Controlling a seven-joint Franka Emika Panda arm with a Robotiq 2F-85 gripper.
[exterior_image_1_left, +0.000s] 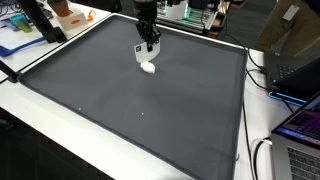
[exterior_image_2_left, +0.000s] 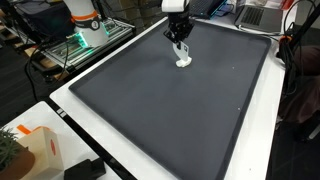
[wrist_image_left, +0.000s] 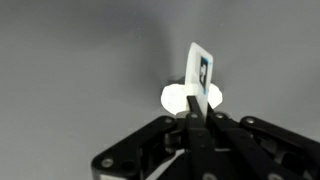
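Note:
My gripper (exterior_image_1_left: 149, 43) is shut on a white, flat-looking piece (exterior_image_1_left: 147, 53) with dark and blue print on one face in the wrist view. That held piece (exterior_image_2_left: 181, 50) points down toward a small, white, rounded object (exterior_image_2_left: 184, 63) on the dark table mat. Seen from the wrist, the held piece (wrist_image_left: 200, 72) crosses in front of the white object (wrist_image_left: 174, 98) and hides its middle. Whether the two touch, I cannot tell.
Most of the dark mat (exterior_image_1_left: 140, 110) is bare. A laptop (exterior_image_1_left: 299, 130) and cables lie off to the right in exterior view 1. Exterior view 2 shows a plant (exterior_image_2_left: 14, 155) near the lower left corner.

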